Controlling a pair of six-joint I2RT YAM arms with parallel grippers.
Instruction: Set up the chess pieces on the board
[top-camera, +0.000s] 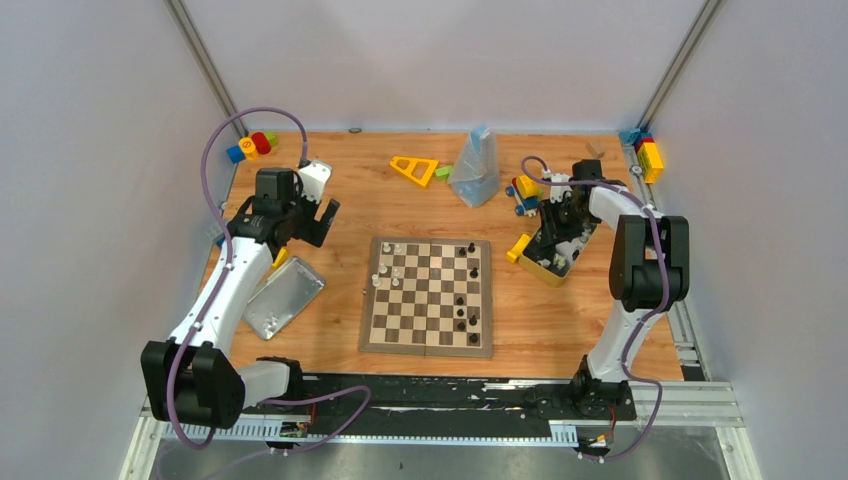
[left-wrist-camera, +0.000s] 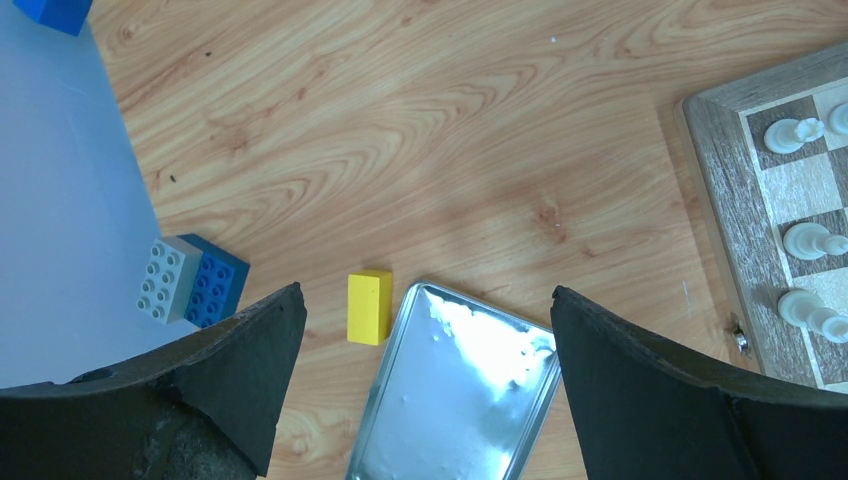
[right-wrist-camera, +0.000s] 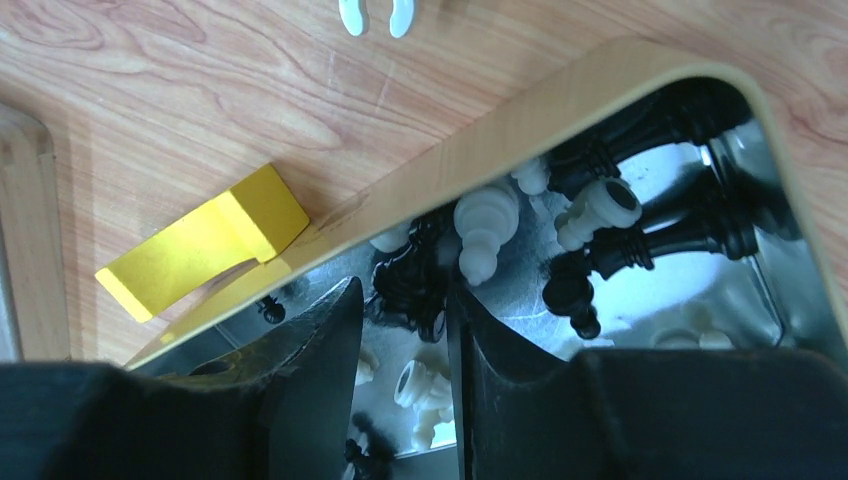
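Note:
The chess board (top-camera: 427, 350) lies mid-table with several white pieces along its left side and several black ones along its right. To its right stands a wooden-rimmed box (top-camera: 553, 278) holding loose pieces. Over that box hovers my right gripper, partly open, its fingers a narrow gap apart. Below the gap, in the right wrist view, lie black pieces (right-wrist-camera: 408, 285), a white piece (right-wrist-camera: 486, 228) and another white piece (right-wrist-camera: 421, 386); none is visibly gripped. Wide open and empty, my left gripper hangs above the table left of the board (left-wrist-camera: 715, 170).
A metal tray (top-camera: 284, 297) lies under the left arm. A yellow block (right-wrist-camera: 205, 240) touches the box's side. Behind the board are a yellow triangle (top-camera: 414, 168), a blue bag (top-camera: 475, 170) and a toy car (top-camera: 526, 197). Table with a yellow block on it separates the board from the box.

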